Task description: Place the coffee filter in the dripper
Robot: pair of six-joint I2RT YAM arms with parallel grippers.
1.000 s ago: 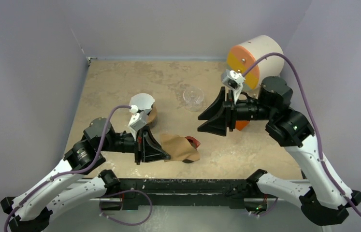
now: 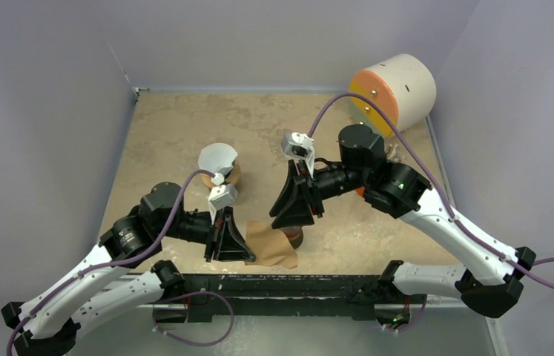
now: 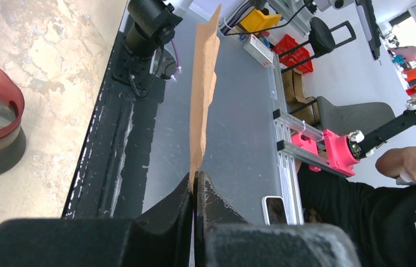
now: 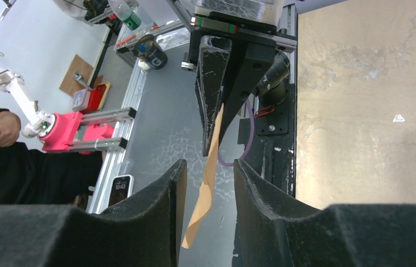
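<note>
A flat brown paper coffee filter (image 2: 272, 246) hangs from my left gripper (image 2: 250, 259), which is shut on its edge. Seen edge-on in the left wrist view, the filter (image 3: 202, 89) rises from between the fingertips. My right gripper (image 2: 274, 222) is part open over the filter's far right side. In the right wrist view the filter (image 4: 206, 189) shows in the gap of the right gripper, apart from both fingers. The red-rimmed dripper (image 2: 294, 235) is mostly hidden beneath the right gripper and filter; the left wrist view shows its red rim (image 3: 13, 100) open and empty.
A white bowl-like piece (image 2: 216, 158) sits on a brown holder at the left. At the back right lies a large white and orange cylinder (image 2: 407, 93). The table's right front (image 2: 377, 241) is clear.
My right gripper has come left and toward the front, from beside the dripper to above the filter. The left gripper has drawn slightly left and frontward with the filter.
</note>
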